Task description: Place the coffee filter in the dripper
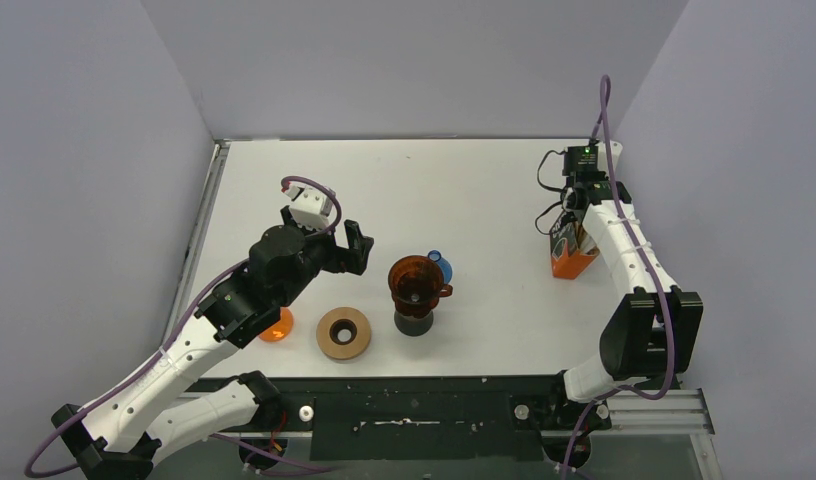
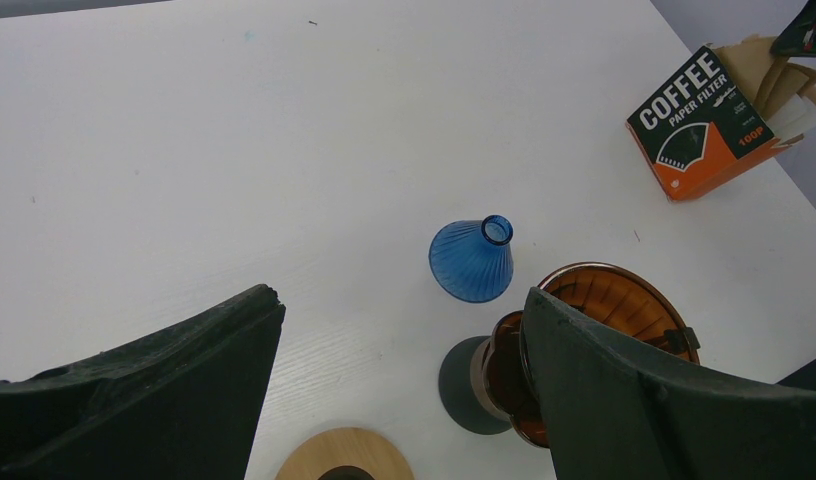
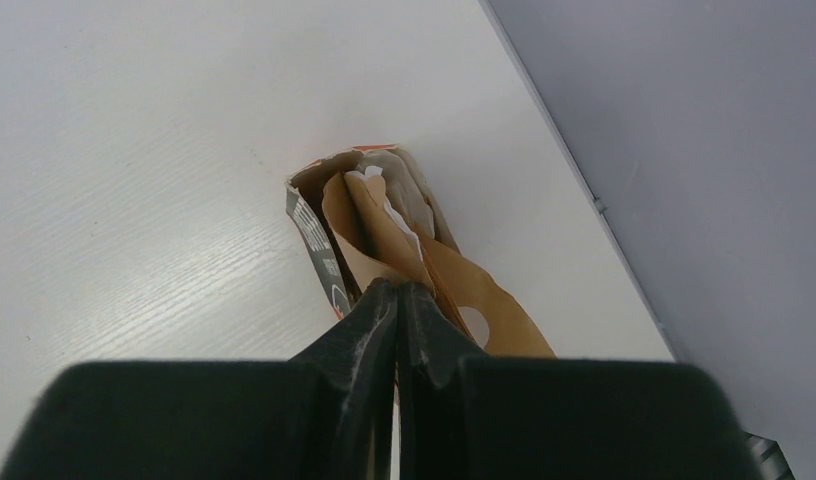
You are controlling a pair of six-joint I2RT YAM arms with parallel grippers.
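An amber dripper (image 1: pixel 416 285) stands on a dark base at the middle front, also seen in the left wrist view (image 2: pixel 614 300). The orange-and-black coffee filter box (image 1: pixel 567 262) is at the right, its top flaps open, with paper filters (image 3: pixel 404 190) inside. My right gripper is shut, its tips down at the box's top among the flaps and filters; nothing can be seen held between them. My left gripper is open and empty, held above the table left of the dripper.
A blue cone (image 2: pixel 469 260) lies behind the dripper. A wooden ring (image 1: pixel 344 343) and an orange object (image 1: pixel 276 325) lie at the front left. The back middle of the table (image 1: pixel 424 180) is clear. Walls bound the sides and back.
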